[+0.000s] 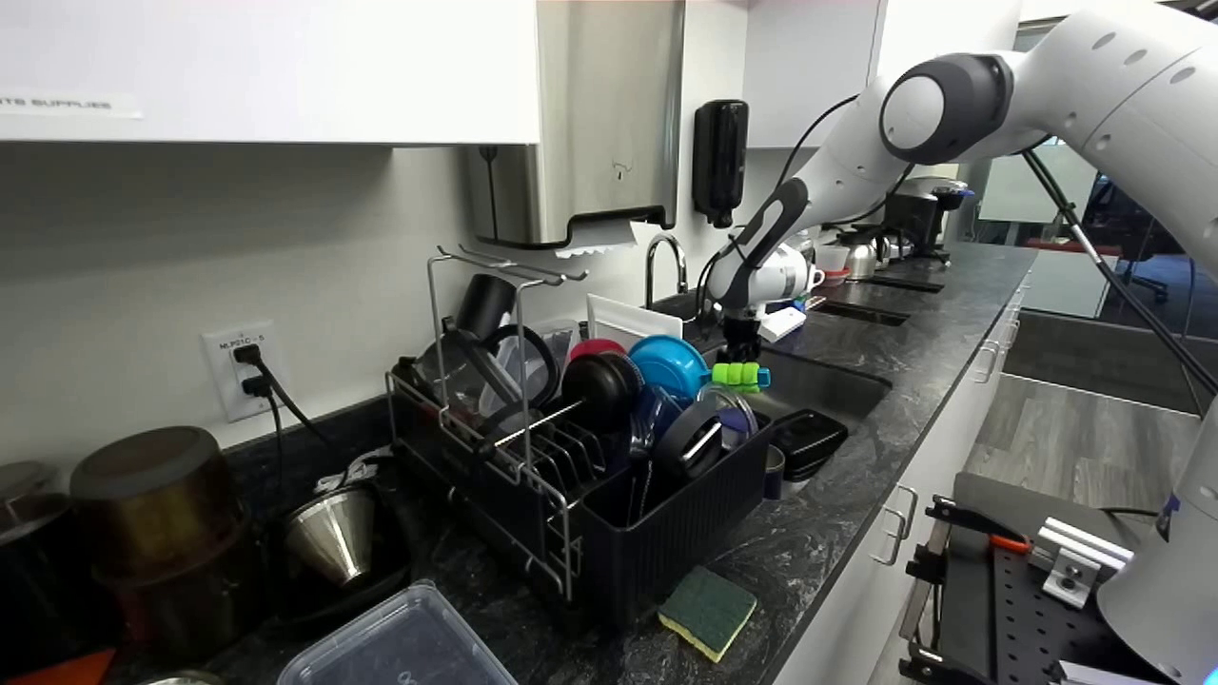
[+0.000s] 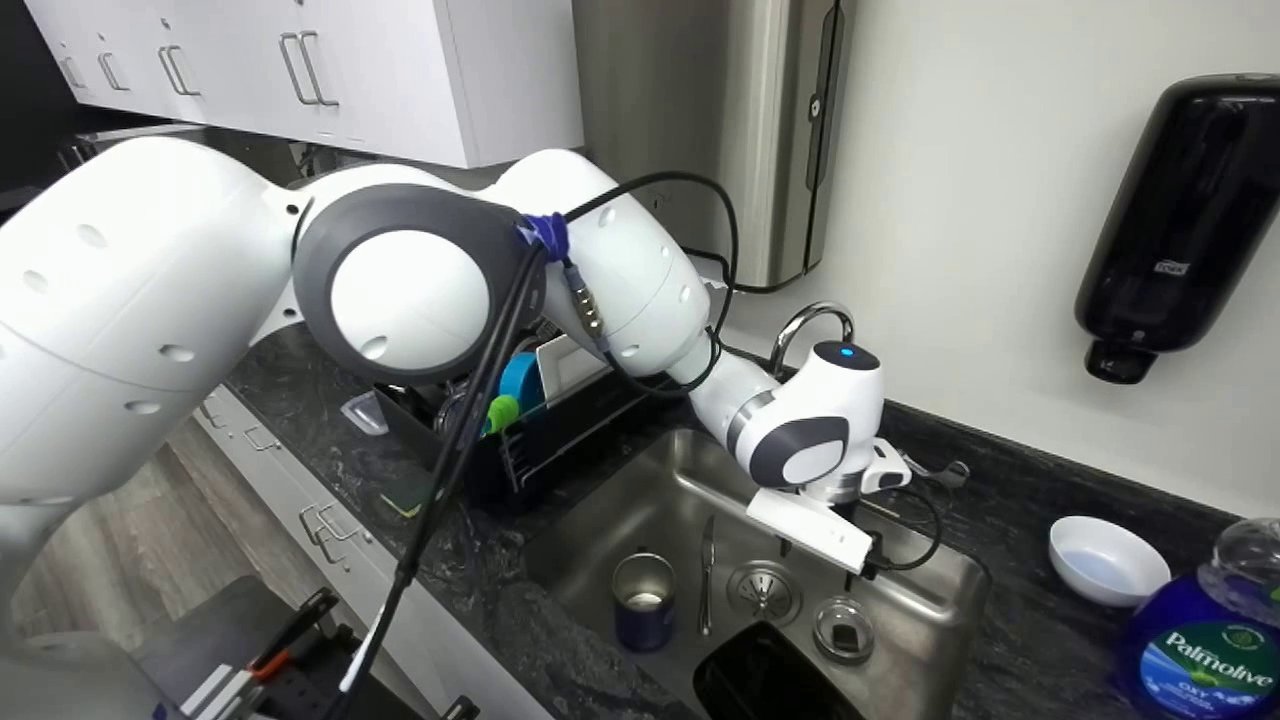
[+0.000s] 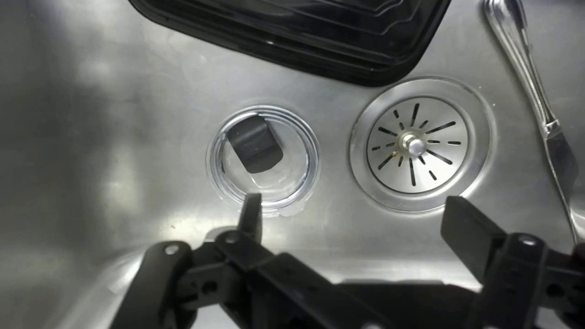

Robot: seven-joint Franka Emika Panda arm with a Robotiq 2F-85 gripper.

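Observation:
My gripper stands open above the sink, its fingers wide apart and nothing between them. In the wrist view a round clear lid (image 3: 296, 178) with a black tab lies on the sink floor, just beyond the left fingertip. To its right is the slotted drain (image 3: 419, 175). A black tray (image 3: 307, 33) lies at the top of that view, and a metal knife (image 3: 526, 76) at the right. A dark blue mug (image 2: 645, 612) stands in the sink in exterior view 2. The gripper's fingers are mostly hidden in both exterior views.
A loaded black dish rack (image 1: 685, 531) stands beside the sink, with a sponge (image 1: 710, 613) in front of it. The faucet (image 2: 816, 314) rises behind the sink. A white bowl (image 2: 1106, 562) and a Palmolive bottle (image 2: 1206, 648) occupy the counter on the other side.

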